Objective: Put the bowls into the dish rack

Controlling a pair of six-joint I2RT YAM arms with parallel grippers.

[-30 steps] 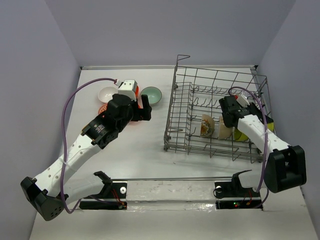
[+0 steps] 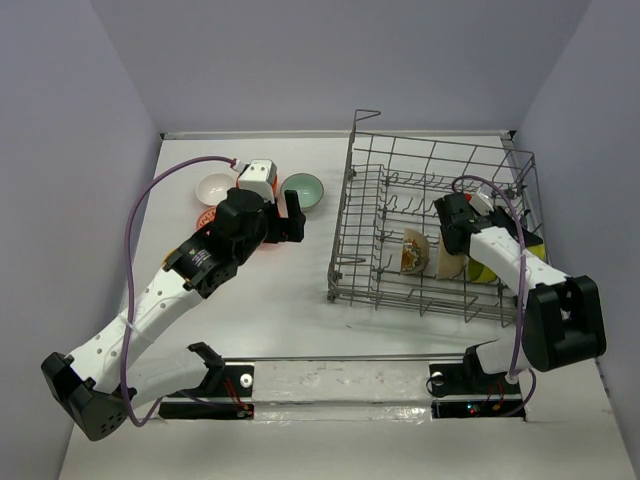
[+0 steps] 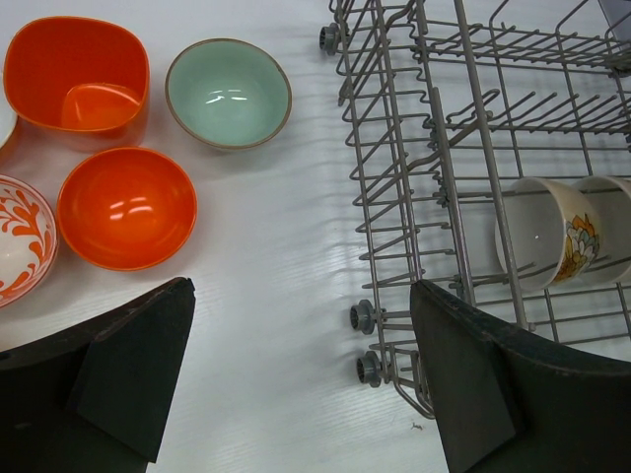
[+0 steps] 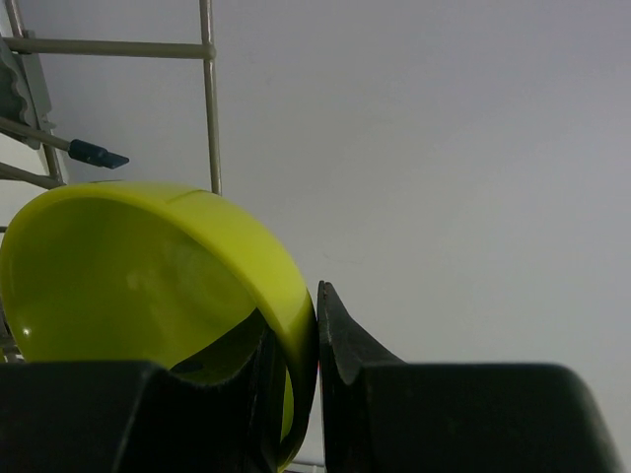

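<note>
My right gripper is shut on the rim of a yellow bowl (image 4: 128,266), whose open side shows in the right wrist view. From above, yellow (image 2: 537,249) shows beside that gripper at the dish rack's right end, partly covered by the arm. Standing in the dish rack (image 2: 345,215) are a flower-patterned bowl (image 2: 414,251), a beige bowl (image 2: 449,262) and a yellow-green piece (image 2: 483,271). My left gripper is open and empty over the table. Beyond it lie a green bowl (image 3: 228,93), an orange bowl (image 3: 126,209), an orange squarish bowl (image 3: 77,73) and an orange-patterned bowl (image 3: 25,239).
A white bowl (image 2: 215,188) sits at the back left. The bare table (image 3: 266,325) lies between the loose bowls and the rack's left side. Wire tines stand up inside the rack, and a grey wall (image 2: 605,160) rises close to its right end.
The right arm has shifted slightly, its forearm moving a little left and up in the top view. The left arm and the loose bowls look unchanged.
</note>
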